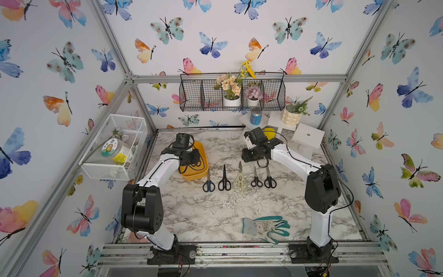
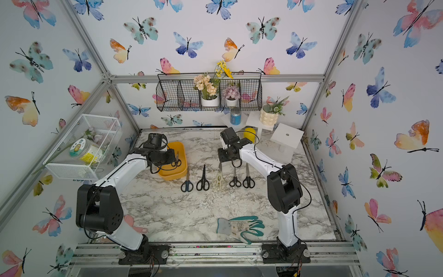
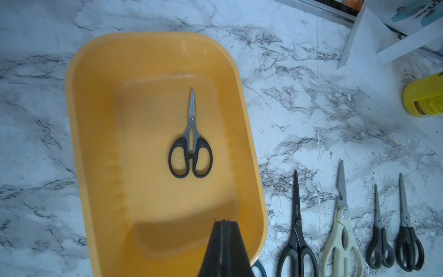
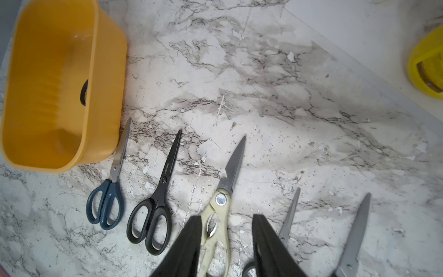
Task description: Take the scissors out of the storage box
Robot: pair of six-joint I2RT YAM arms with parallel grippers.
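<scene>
The yellow storage box point(image 3: 110, 184) stands left of centre on the marble table. In the left wrist view small black-handled scissors point(image 3: 199, 164) lie inside it, tip away from me. My left gripper hangs over the box, shut, with nothing between its fingers, below the scissors in that view. My right gripper is over the loose scissors right of the box, its fingers apart with nothing held.
A row of several scissors point(image 4: 159, 198) lies right of the box. White stands point(image 1: 306, 136) and a yellow container point(image 4: 429, 64) are at back right. A glove point(image 1: 265, 228) lies in front; a wire shelf point(image 1: 184, 94) hangs behind.
</scene>
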